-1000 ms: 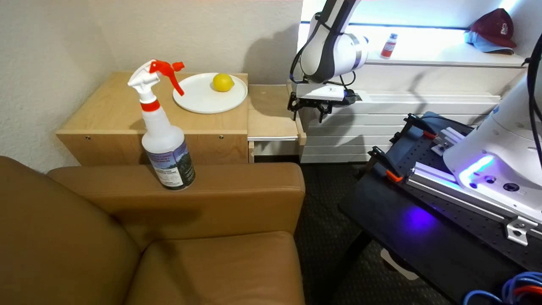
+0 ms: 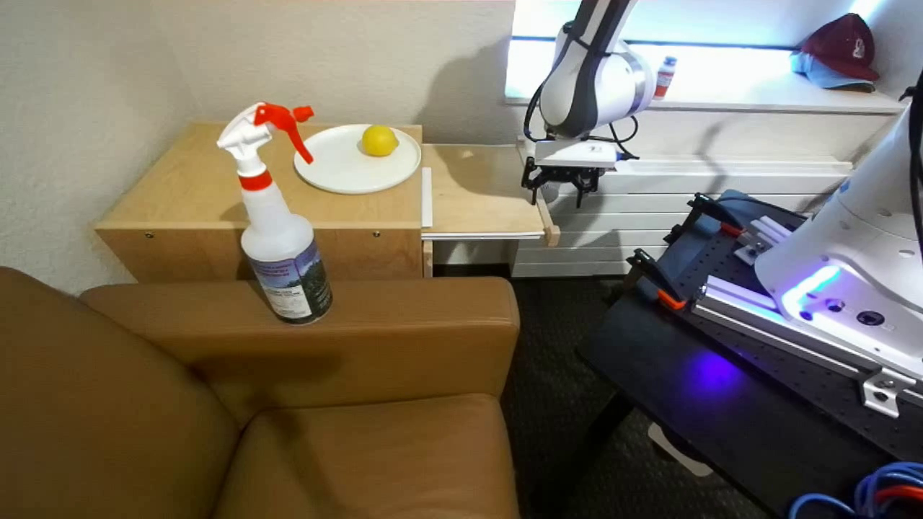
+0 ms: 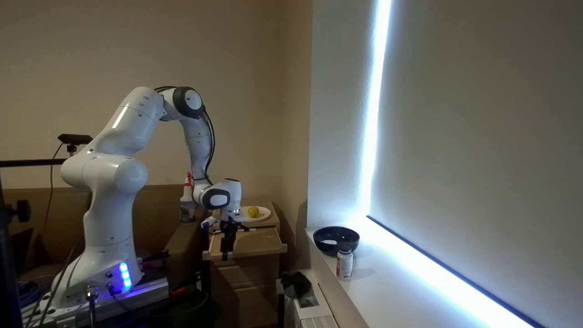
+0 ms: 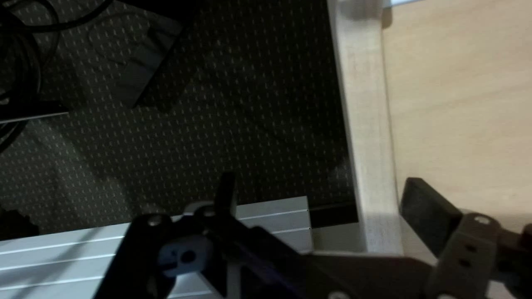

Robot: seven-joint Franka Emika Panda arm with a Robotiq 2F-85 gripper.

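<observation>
A light wooden drawer (image 2: 476, 186) stands pulled out from the wooden cabinet (image 2: 173, 190). My gripper (image 2: 556, 199) points down at the drawer's outer end, its fingers open. In the wrist view the drawer's front panel (image 4: 371, 124) runs between the two spread fingers. The right finger (image 4: 429, 214) is over the inner side of the panel, close to it; the left finger (image 4: 227, 192) hangs outside, well apart from the panel. Only bare wood and a white strip (image 2: 426, 197) show inside the drawer. In exterior view 2 the gripper (image 3: 226, 246) looks small and dark before the drawer.
On the cabinet a white plate (image 2: 346, 177) bears a yellow lemon (image 2: 378, 140). A spray bottle (image 2: 281, 242) stands on the brown sofa's arm (image 2: 415, 320). The white radiator (image 2: 692, 207) lies beside the drawer's end; a dark bowl (image 3: 336, 240) and a pill bottle (image 3: 344, 265) occupy the windowsill.
The drawer has slid farther out of the cabinet, towards the right in exterior view 1, and my gripper has moved right along with its front. The white strip inside has come into view.
</observation>
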